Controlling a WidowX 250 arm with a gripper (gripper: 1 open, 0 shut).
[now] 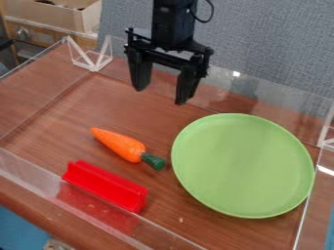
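My black gripper (162, 82) hangs open over the back middle of the wooden table, its two fingers spread and nothing between them. In front and to the left lies an orange toy carrot (117, 142) with a green top. Below that is a red rectangular block (104, 185) near the front edge. A large green plate (243, 165) fills the right part of the table, just beside the carrot.
Clear low walls edge the table (59, 107), with white brackets (89, 58) at the back left. The back-left area is free. A cardboard box (53, 14) sits outside at the top left.
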